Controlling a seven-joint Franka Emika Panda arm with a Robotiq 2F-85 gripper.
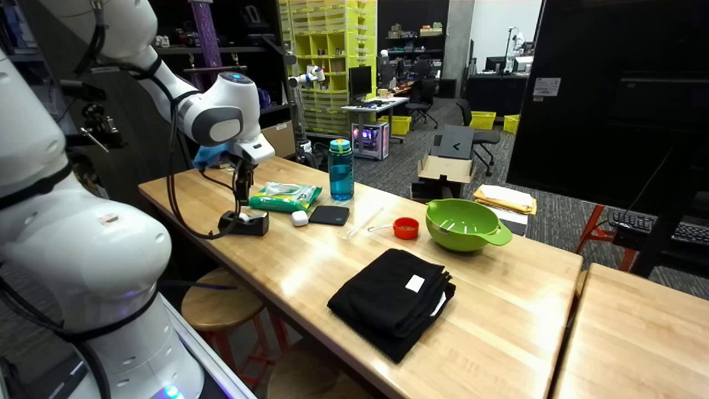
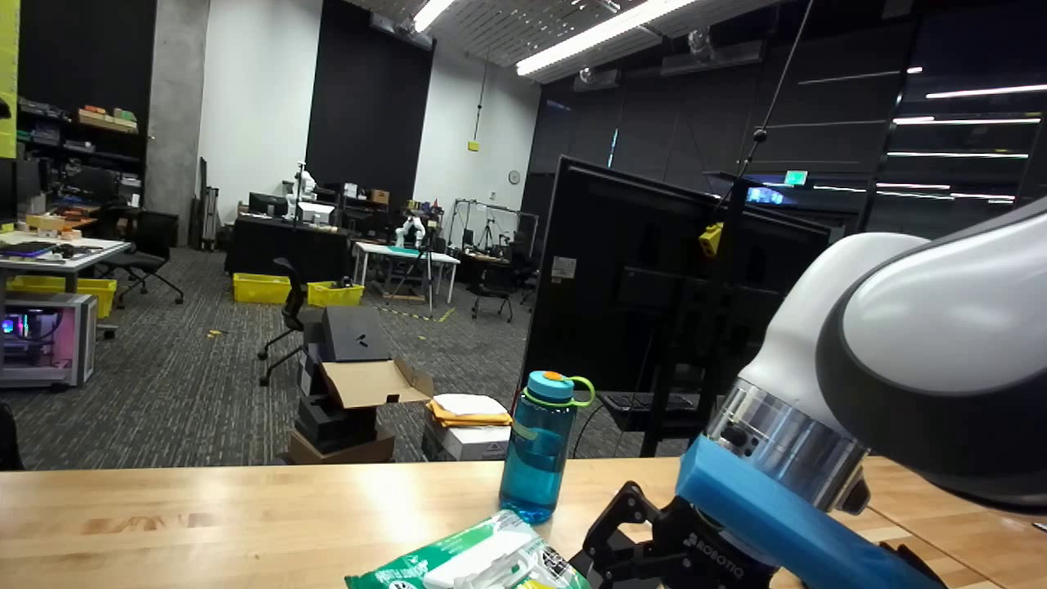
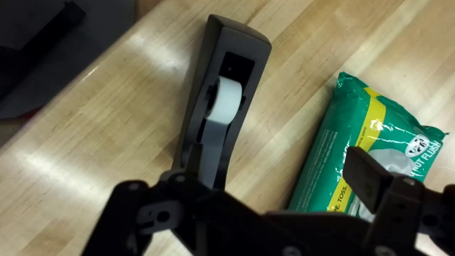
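Note:
My gripper is open above the table, with its two fingers wide apart and nothing held between them. Under the left finger (image 3: 194, 162) in the wrist view lies the near end of a black tape dispenser (image 3: 245, 40) with a white tape roll (image 3: 226, 102). The right finger (image 3: 367, 175) hangs over a green and yellow wipes packet (image 3: 324, 158). Whether either finger touches what lies below cannot be told. In exterior view 1 the dispenser (image 1: 252, 226) sits near the table's front edge, the packet (image 1: 309, 193) behind it.
A blue bottle (image 1: 342, 173) stands upright behind the packet. Along the table are a white case (image 1: 299, 218), a black wallet-like item (image 1: 330, 215), a red measuring cup (image 1: 406, 229), a green colander (image 1: 458, 223) and folded black cloth (image 1: 392, 292). The table's right part is clear.

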